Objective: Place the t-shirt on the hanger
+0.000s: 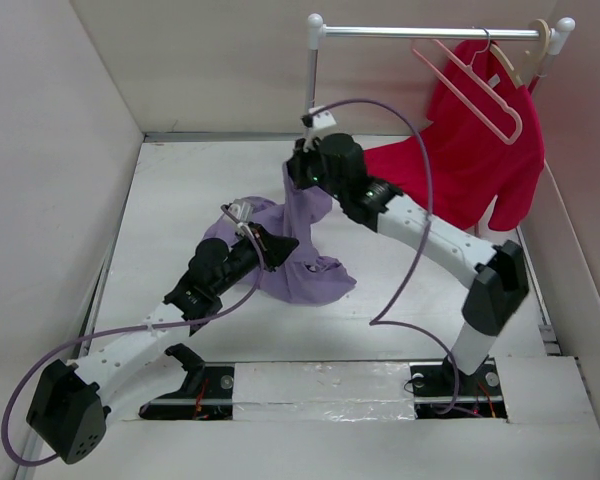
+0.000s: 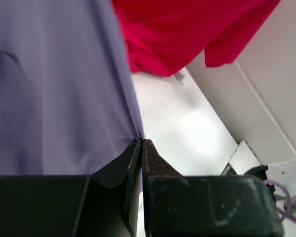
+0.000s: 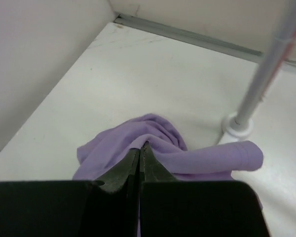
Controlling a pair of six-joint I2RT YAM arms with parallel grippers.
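The purple t-shirt [image 1: 305, 285] is partly raised off the white table, its top drawn up to my right gripper [image 1: 298, 168], which is shut on it. In the right wrist view its cloth [image 3: 202, 160] runs across the right fingertips. My left gripper [image 1: 275, 258] is lower, over the shirt's middle, shut on an edge of the cloth [image 2: 79, 89] at its tips, as the left wrist view shows. A pink hanger [image 1: 485, 105] hangs on the rail [image 1: 420, 31], right of my right gripper.
A red garment [image 1: 480, 170] on a wooden hanger hangs at the right, its lower part near the table. The rack's post [image 3: 256, 86] stands close behind my right gripper. Bare table [image 1: 180, 180] shows at the back left and front.
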